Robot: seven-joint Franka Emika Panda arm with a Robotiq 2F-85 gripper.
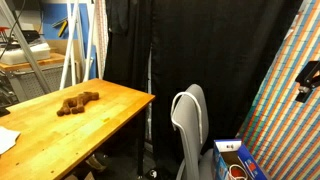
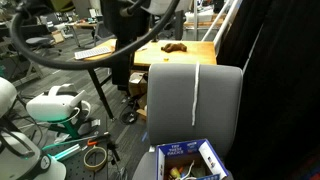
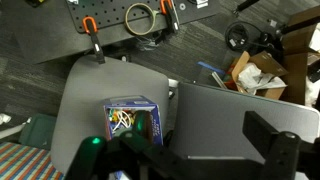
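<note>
Dark gripper fingers (image 3: 262,135) stand wide apart along the bottom of the wrist view, and my gripper is open with nothing visible between them. Part of it (image 1: 308,82) shows at the right edge of exterior view 1, up in the air. A blue open box (image 3: 133,113) holding small mixed items rests on the grey chair (image 3: 88,112); the left finger partly covers it. The same box (image 2: 190,160) appears in exterior view 2. Over the chair's back hangs a thin white strap (image 2: 195,95). A brown plush toy (image 1: 77,103) lies on the wooden table (image 1: 110,108).
Behind the chair stands a cardboard box (image 3: 257,76) with odds and ends. A perforated dark plate (image 3: 118,18) with orange-handled clamps borders the chair. Black cables (image 2: 75,67) loop across exterior view 2. A black curtain (image 1: 230,60) hangs behind.
</note>
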